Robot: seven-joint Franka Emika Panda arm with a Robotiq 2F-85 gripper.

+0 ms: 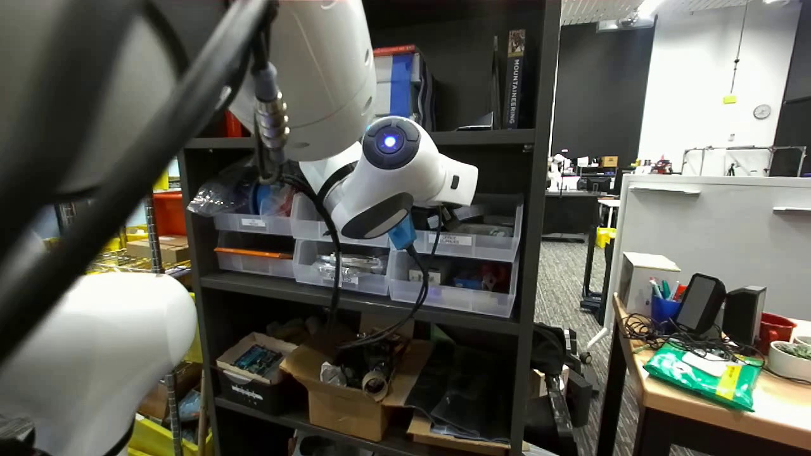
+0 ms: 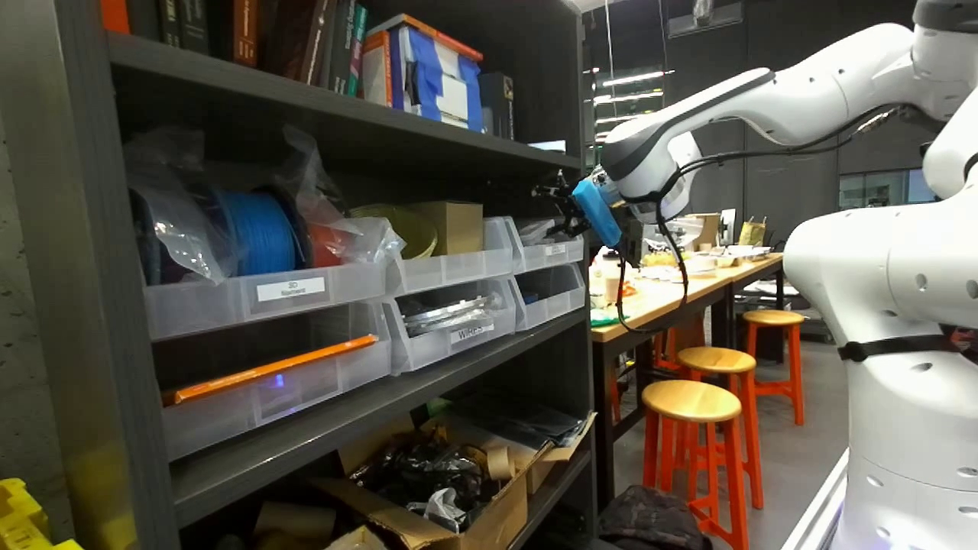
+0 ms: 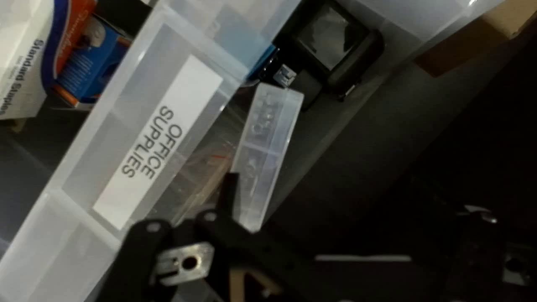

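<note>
In the wrist view my gripper stands open, its dark fingers wide apart with nothing seen between them. A clear bin labelled OFFICE SUPPLIES fills the left part of that view. Inside lies a narrow clear plastic case, its near end close to my left finger; whether they touch, I cannot tell. Beyond the case is a black device with a square screen. From the second exterior view, the gripper reaches over the upper right bin. The arm's wrist mostly hides it in the first exterior view.
A lower bin holds a white staples box and a blue box. Neighbouring bins include one marked WIRES. An upper shelf with books runs above the bins. Dark, hard-to-read space lies right in the wrist view.
</note>
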